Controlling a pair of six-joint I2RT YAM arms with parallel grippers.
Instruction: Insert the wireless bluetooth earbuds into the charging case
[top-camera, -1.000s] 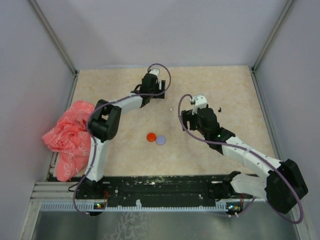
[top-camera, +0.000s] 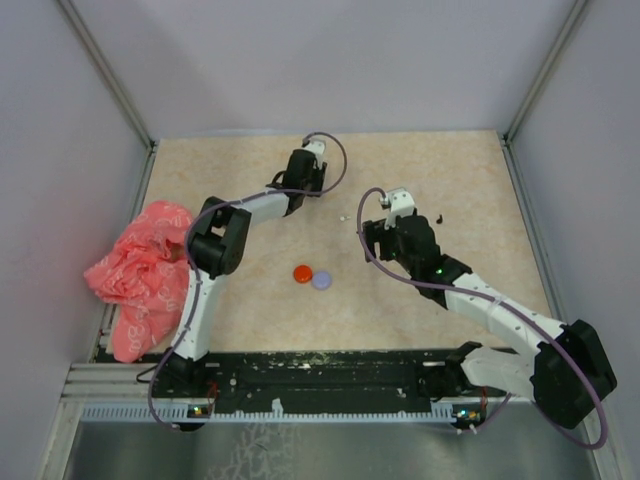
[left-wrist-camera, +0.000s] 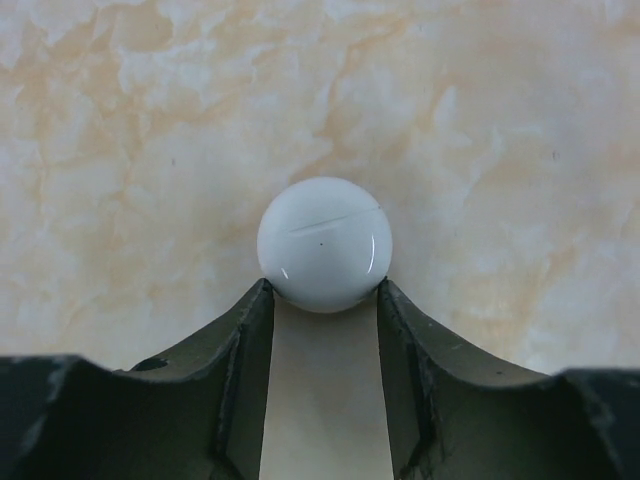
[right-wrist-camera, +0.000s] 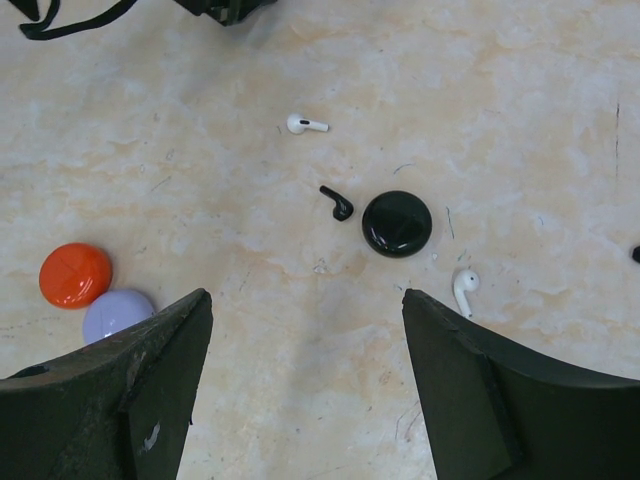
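Observation:
A rounded white case (left-wrist-camera: 325, 240) with a thin seam across it lies on the table in the left wrist view. My left gripper has its fingers part-way together, fingertips at either side of the case's near edge; whether they grip it is unclear. My right gripper is open above the table, nothing between its fingers. In the right wrist view, one white earbud (right-wrist-camera: 305, 124) lies near the top and another white earbud (right-wrist-camera: 465, 290) to the right. A black earbud (right-wrist-camera: 340, 203) is beside a round black case (right-wrist-camera: 397, 224).
A red case (right-wrist-camera: 76, 275) and a purple case (right-wrist-camera: 117, 314) sit close together, left of the right gripper. Crumpled pink cloth (top-camera: 150, 270) covers the table's left side. A small black item (top-camera: 439, 218) lies right of the right gripper. The table's front middle is clear.
The left gripper's fingers, spread wider a second ago, have come closer together. The left arm shifted slightly right. The right arm stays still.

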